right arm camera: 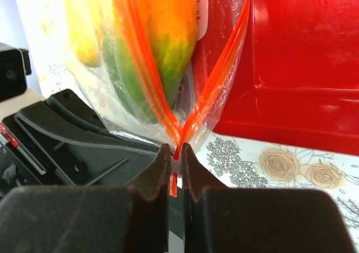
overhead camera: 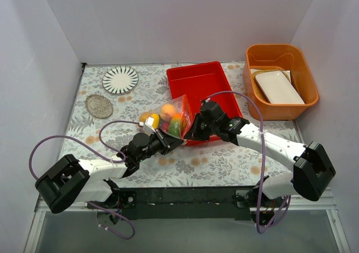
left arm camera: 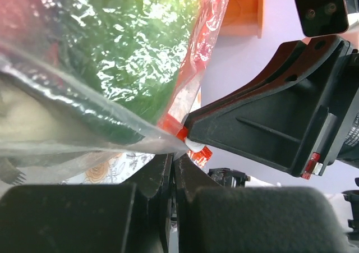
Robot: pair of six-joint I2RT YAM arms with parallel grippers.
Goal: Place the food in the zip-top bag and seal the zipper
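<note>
The clear zip bag (overhead camera: pixel 171 114) holds yellow, orange, red and green food (right arm camera: pixel 151 40), just left of the red tray. My left gripper (overhead camera: pixel 178 141) is shut on the bag's edge near its lower corner; in the left wrist view the film runs into the fingertips (left arm camera: pixel 172 157). My right gripper (overhead camera: pixel 190 134) is at the end of the orange zipper (right arm camera: pixel 202 110), whose two strips meet between its fingertips; the fingers stand close together around them.
The red tray (overhead camera: pixel 196 84) fills the back middle. An orange bin (overhead camera: pixel 280 113) with a white tray stands at right. Two plates (overhead camera: pixel 120 79) lie at back left. The front of the table is clear.
</note>
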